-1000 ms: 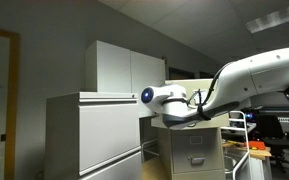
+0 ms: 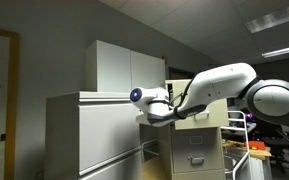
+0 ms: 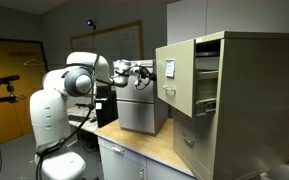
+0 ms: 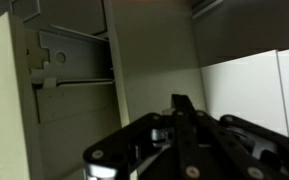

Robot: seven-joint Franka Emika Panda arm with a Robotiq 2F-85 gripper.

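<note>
In the wrist view my gripper looks shut, its dark fingertips close together with nothing visible between them. Beyond it stands a beige panel [image 4: 149, 55] with a long edge, beside a grey recess [image 4: 74, 110] that looks like a cabinet's inside. Another pale panel [image 4: 6, 105] borders that recess on the left. Seen from exterior view 2, my gripper [image 3: 148, 72] is high up, close to the open top drawer of a tall beige cabinet [image 3: 249, 110]. Whether it touches the drawer cannot be told.
White wall cupboards [image 4: 246, 90] lie to the right in the wrist view. A grey drawer-fronted unit [image 2: 109, 130] stands near the arm in exterior view 1. Below the arm is a wooden counter [image 3: 149, 145], largely clear.
In exterior view 1 my arm has moved left and its forearm has come lower, bringing the wrist closer to the grey unit. The furniture looks unmoved.
</note>
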